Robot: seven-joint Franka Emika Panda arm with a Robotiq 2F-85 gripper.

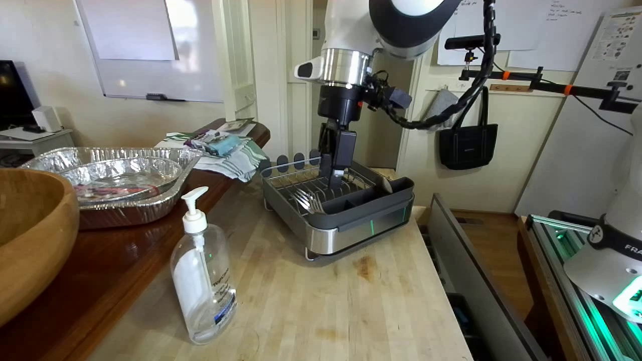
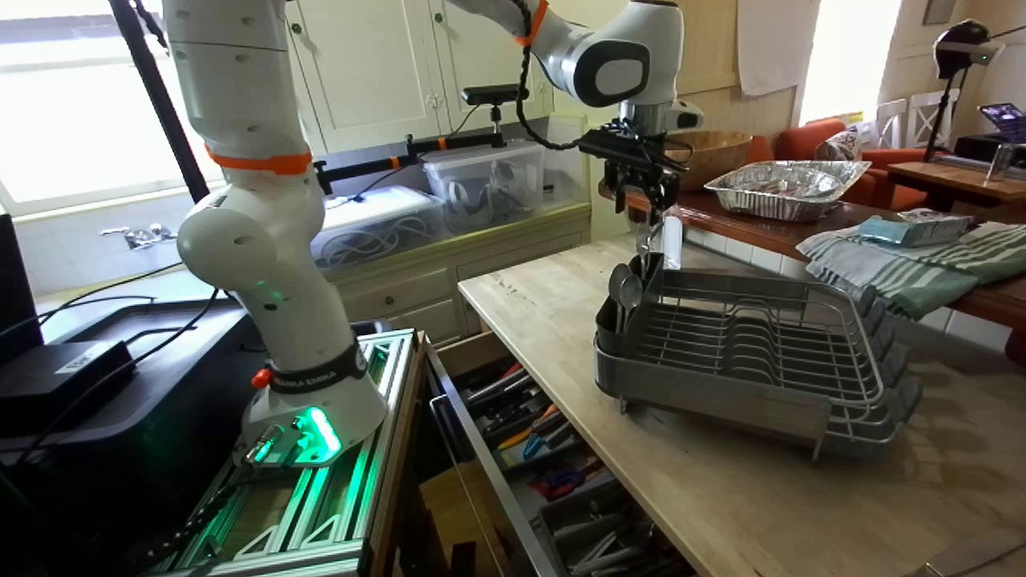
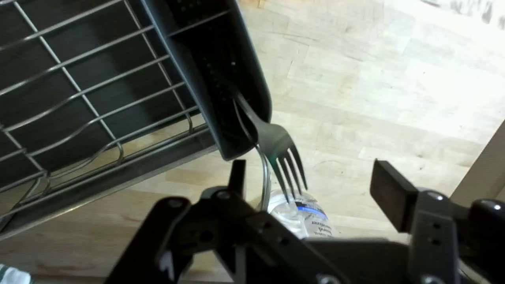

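Note:
My gripper point(image 1: 334, 181) points down above the dish rack point(image 1: 325, 239). In the wrist view, its fingers point(image 3: 396, 195) stand wide apart, with no contact on anything visible. A metal fork point(image 3: 273, 137) leans out of the dark cutlery holder point(image 3: 259, 87), tines outward, and a second thin utensil point(image 3: 265, 177) lies beneath it. The tines reach into the space ahead of the fingers. From exterior view 1, the forks point(image 1: 308, 201) lean over the holder's left end. Spoons point(image 2: 630, 290) stand at the holder's other end in exterior view 2.
A clear pump bottle point(image 1: 204, 283) stands on the wooden counter point(image 1: 289, 301). Beside the counter, a drawer point(image 2: 495, 471) hangs open with several utensils inside. Foil trays point(image 1: 135, 201) and a wooden bowl point(image 1: 36, 228) occupy the neighbouring surface. The counter's front is mostly clear.

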